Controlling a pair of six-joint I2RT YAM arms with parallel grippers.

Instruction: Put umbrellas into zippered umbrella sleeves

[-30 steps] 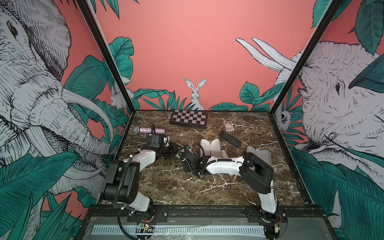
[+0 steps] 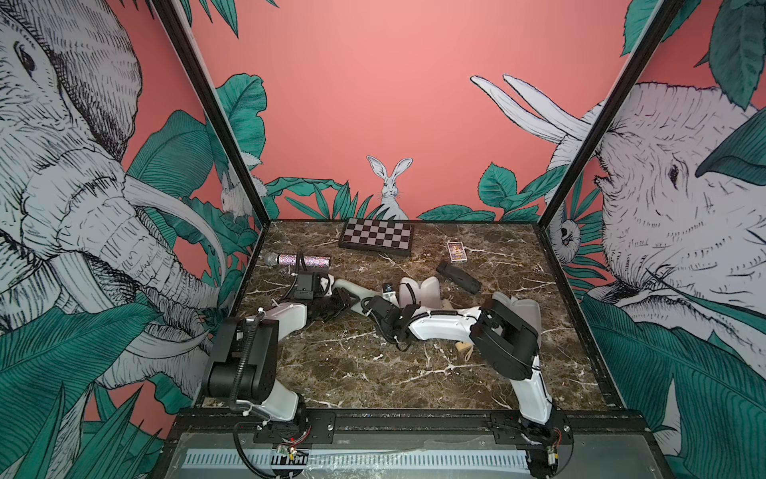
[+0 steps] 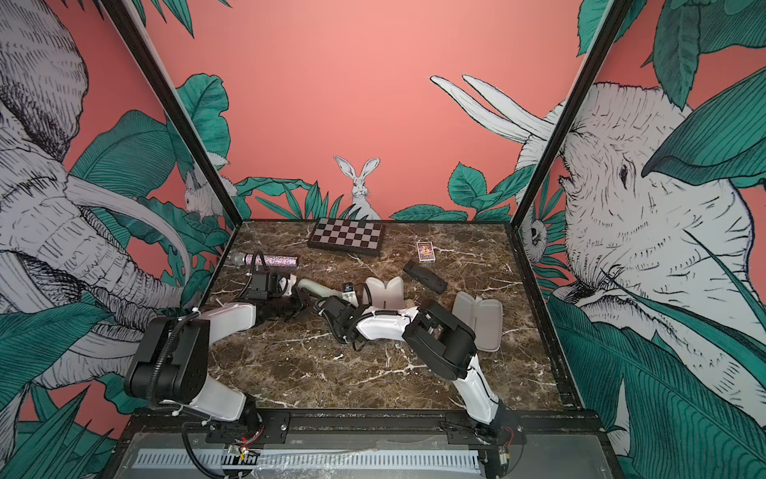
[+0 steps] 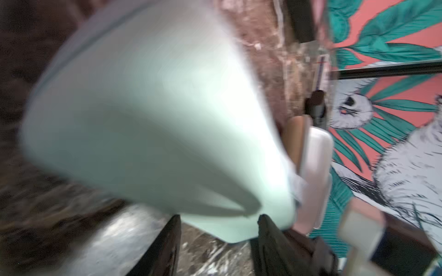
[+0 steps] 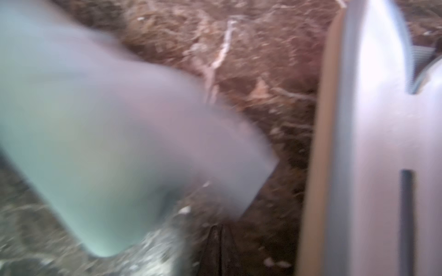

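Note:
The pale green sleeve [image 4: 152, 119] looms large and blurred in the left wrist view. My left gripper stands open, fingers spread, with the sleeve's near end close to them; whether they touch it is unclear. In the right wrist view the sleeve [image 5: 92, 151] is smeared by motion. A blurred grey-pink band [image 5: 198, 133] runs along it and ends just above my right gripper, which is shut with nothing between its fingertips. The zipper pull cannot be made out clearly and is not within those fingers. A dark object, apparently a folded umbrella [image 2: 459, 277], lies farther back.
Two light sleeves lie opened, one in mid-table [image 3: 384, 293] and one at right [image 3: 478, 319]. A chessboard [image 2: 376, 235], a card box [image 2: 456, 251] and a glittery cylinder [image 2: 305, 261] sit toward the back. The front of the table is bare.
The right gripper has shifted slightly away from the front edge. Its fingers closed right by the end of the pale green sleeve but caught none of it. The sleeve has shifted. The left arm has shifted slightly.

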